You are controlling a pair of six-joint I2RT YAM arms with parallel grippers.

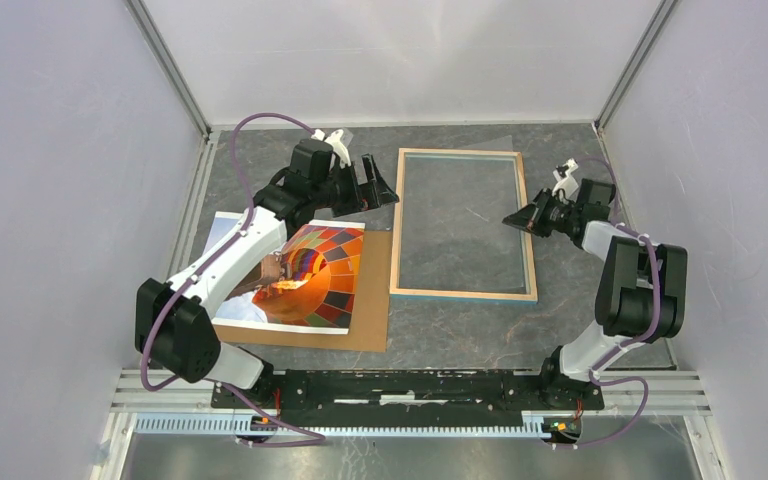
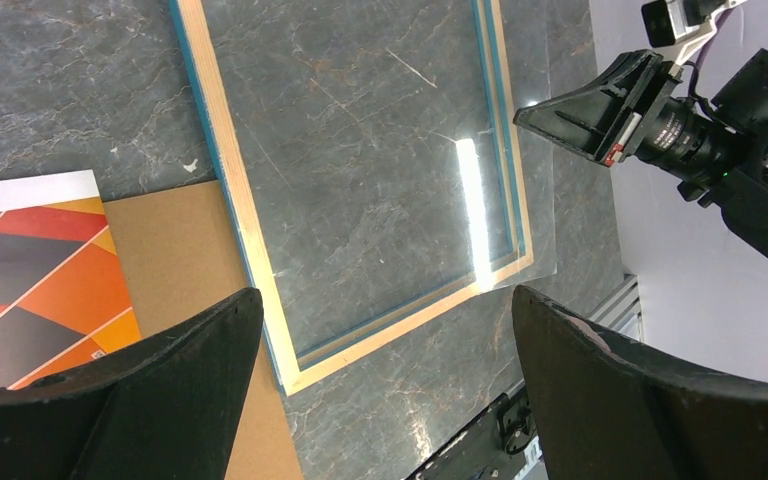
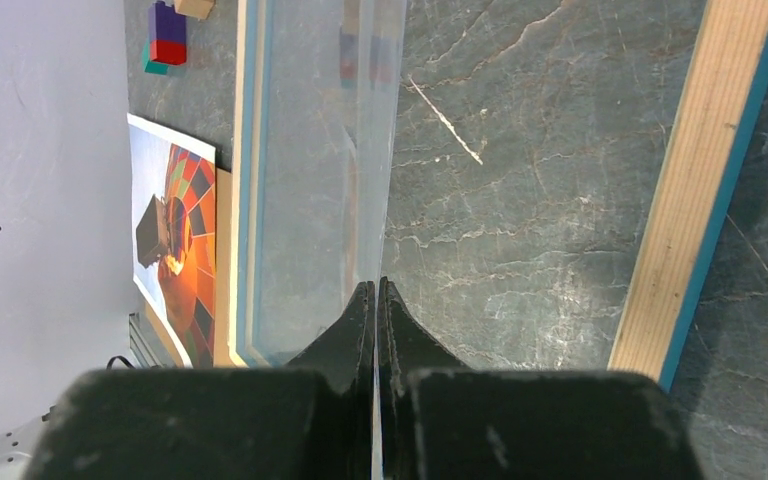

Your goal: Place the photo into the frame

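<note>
The empty wooden frame (image 1: 397, 225) with blue-edged sides lies on the dark stone-patterned surface. A clear sheet (image 3: 310, 200) lies over it, its edge running between the tips of my right gripper (image 1: 513, 219), which is shut on it at the frame's right side. Past the frame's right side, a strip of the sheet (image 2: 545, 215) shows in the left wrist view. My left gripper stands open above the frame's left side, nothing between its fingers. The hot-air-balloon photo (image 1: 330, 275) lies left of the frame, partly covered by the left arm in the top view.
Under the photo is a brown backing board (image 1: 373, 300), close to the frame's left side. Coloured blocks (image 3: 167, 35) sit at the far side in the right wrist view. Bare surface (image 1: 460, 335) shows in front of the frame. White walls stand at both sides.
</note>
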